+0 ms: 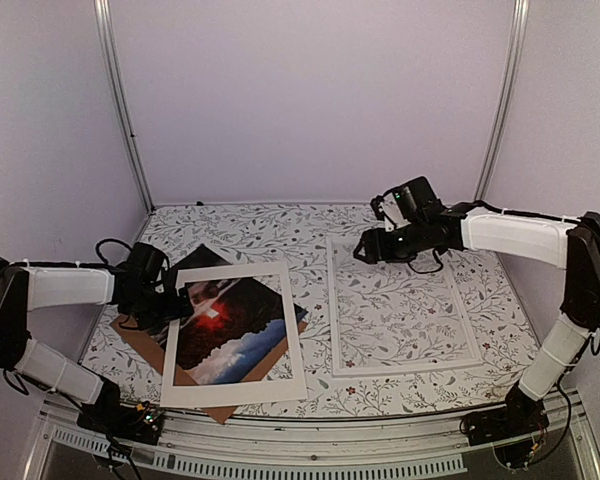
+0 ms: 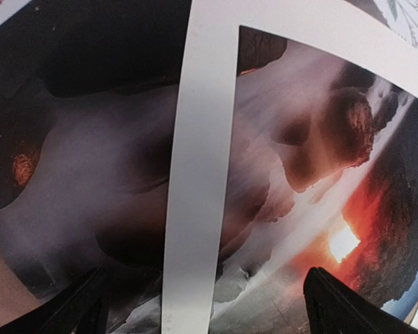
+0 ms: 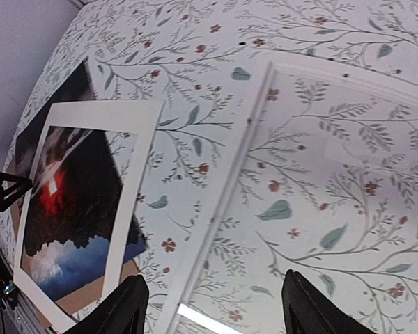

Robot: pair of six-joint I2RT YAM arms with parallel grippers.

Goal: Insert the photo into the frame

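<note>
A dark photo with a red glow and blue sky (image 1: 235, 340) lies on a brown backing board (image 1: 220, 410) at the left, under a white mat (image 1: 292, 340). My left gripper (image 1: 175, 300) is open over the mat's left strip (image 2: 198, 174); its fingers (image 2: 334, 306) flank that strip from above. An empty white frame (image 1: 336, 310) with a clear middle lies at the right. Above its back part, my right gripper (image 1: 370, 245) stands open with nothing between its fingers.
The patterned table (image 1: 250, 225) is clear along the back. Side walls (image 1: 50, 180) and a back wall bound the workspace.
</note>
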